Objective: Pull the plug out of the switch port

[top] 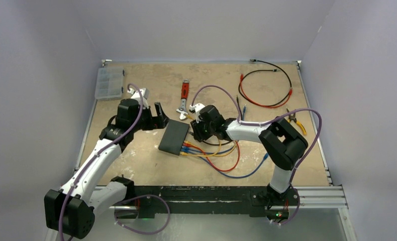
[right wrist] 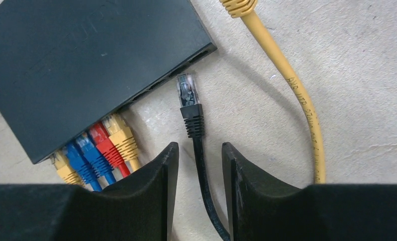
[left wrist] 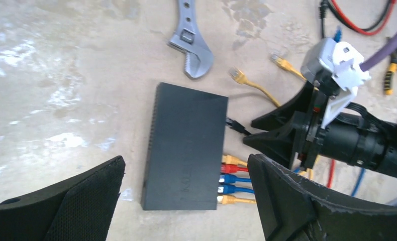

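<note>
The black switch lies flat on the table between the arms. Several plugs, yellow, red and blue, sit in its ports. Outside the port side lies a black cable's clear plug, apart from the switch with a small gap. My right gripper is part open, its fingers on either side of the black cable just behind the plug, with clear floor showing between cable and fingers. To the left of the switch, my left gripper is open and empty; its fingers frame the switch's near end.
A loose yellow plug lies by the switch's far corner, near the adjustable wrench. Red and blue cables loop at the right. Pliers and a clear box lie farther out; the table's front left is bare.
</note>
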